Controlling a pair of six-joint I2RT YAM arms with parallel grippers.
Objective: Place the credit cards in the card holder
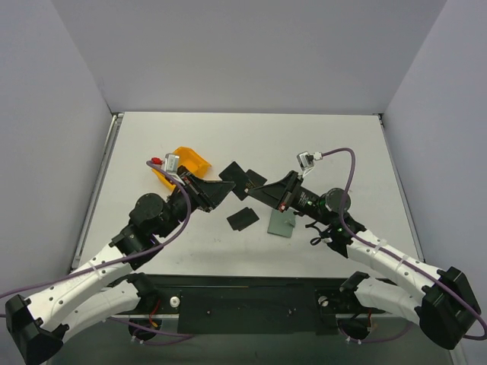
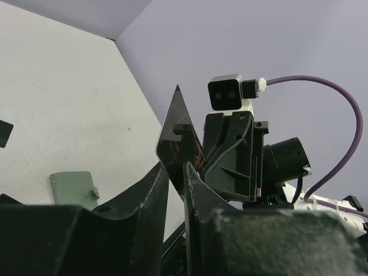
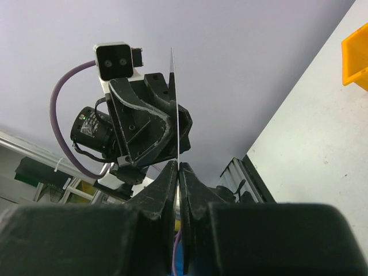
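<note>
A dark card (image 1: 234, 174) is held up over the table between the two arms, and my right gripper (image 1: 249, 190) is shut on it. In the right wrist view the card (image 3: 177, 98) stands edge-on, rising from the closed fingertips. My left gripper (image 1: 231, 185) is at the card's left edge, its fingers partly open. In the left wrist view the fingers (image 2: 152, 187) stand on either side of the card's near corner; whether they touch it is unclear. The grey-green card holder (image 1: 281, 223) lies flat on the table. Overlapping dark cards (image 1: 243, 219) lie to its left.
Another dark card (image 1: 256, 177) lies behind the raised one. An orange container (image 1: 192, 160) stands at the back left, with a small red object (image 1: 156, 160) beside it. The back and right of the white table (image 1: 335, 152) are otherwise clear.
</note>
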